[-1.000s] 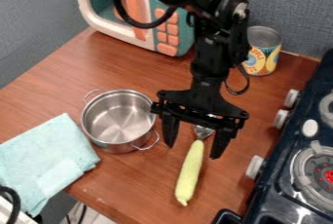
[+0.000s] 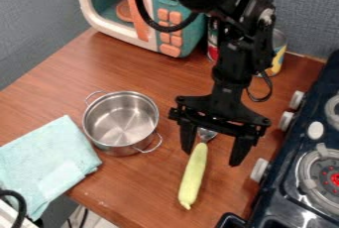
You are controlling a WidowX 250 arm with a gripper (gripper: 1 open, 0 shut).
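My black gripper [image 2: 212, 138] hangs open above the wooden table, its two fingers spread either side of a metal utensil lying there. Just in front of it lies a pale yellow-green corn cob or similar long vegetable [image 2: 193, 177]. To its left stands an empty steel pot [image 2: 121, 122] with two handles. Whether the fingers touch anything is unclear.
A light blue towel [image 2: 38, 161] lies at the left. A black stove [image 2: 298, 197] fills the right side. A toy microwave [image 2: 117, 4] and cans [image 2: 279, 53] stand at the back, partly behind my arm. The table's left middle is clear.
My arm and gripper have shifted slightly to the right, now covering more of the can at the back. The pot, vegetable and towel are unmoved.
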